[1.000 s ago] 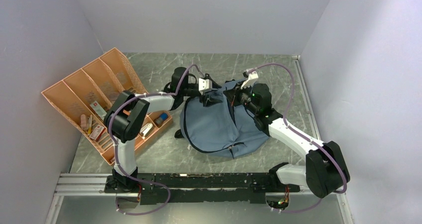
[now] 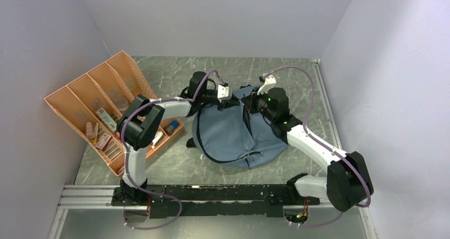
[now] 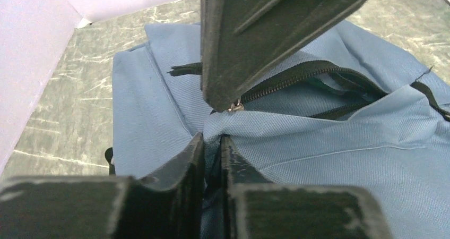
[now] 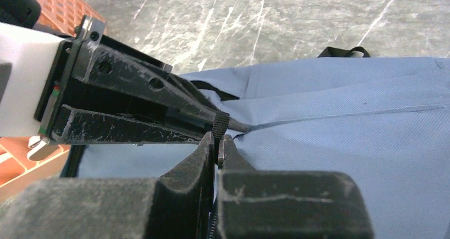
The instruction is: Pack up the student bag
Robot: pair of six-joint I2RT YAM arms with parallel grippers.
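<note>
The blue student bag lies on the table, its black zipper partly parted near the hands. My left gripper has closed in on a fold of bag fabric just below the metal zipper pull; a narrow strip of cloth shows between its fingertips. Opposite it, my right gripper is shut, with a black woven zipper tab sticking up between its fingers. Both grippers meet at the bag's upper middle in the top view, nearly touching. The bag's inside is mostly hidden.
An orange compartment organizer stands at the left, holding several small items, among them a blue-capped bottle and a white object. The left arm reaches across it. Bare table lies left of the bag.
My left gripper's fingers, spread apart before, have come together on the bag fabric, and the hand has shifted slightly right. The right gripper has moved only slightly.
</note>
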